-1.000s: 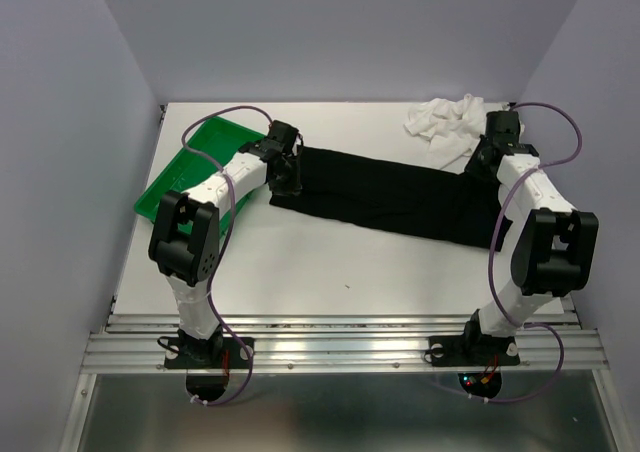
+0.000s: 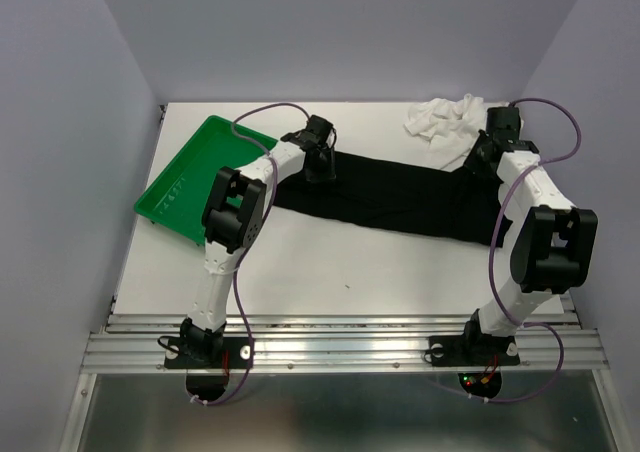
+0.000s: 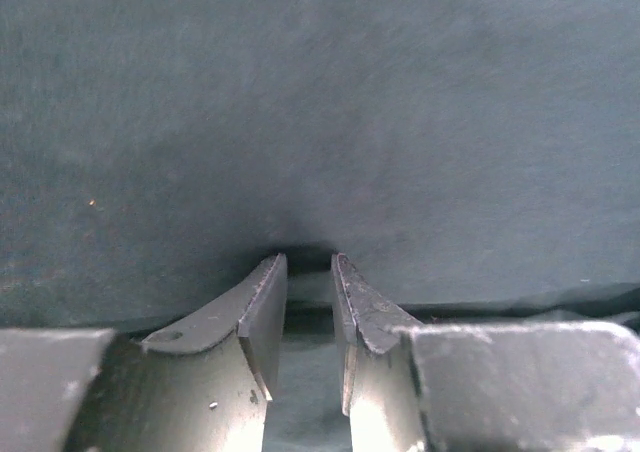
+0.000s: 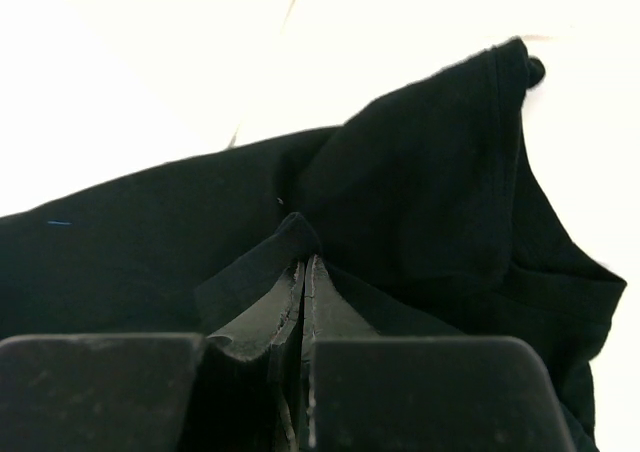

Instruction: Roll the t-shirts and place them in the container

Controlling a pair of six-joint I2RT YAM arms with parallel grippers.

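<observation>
A black t-shirt (image 2: 395, 194) lies stretched out across the white table in a long band, its right end bunched. Over its left end is my left gripper (image 2: 322, 167); in the left wrist view its fingers (image 3: 265, 317) stand a little apart, with a dark fold of the shirt (image 3: 300, 132) between them. At the bunched right end, my right gripper is closed together, a small raised peak of black cloth (image 4: 290, 234) pinched at its tips. Loose folds of the shirt spread to the right of it.
A green tray (image 2: 190, 172) sits at the left, beneath the left arm. Crumpled white cloth (image 2: 450, 122) lies at the back right, close behind the right gripper. The front middle of the table (image 2: 350, 272) is clear.
My left gripper has moved right from the shirt's left edge. The right arm has stayed in place.
</observation>
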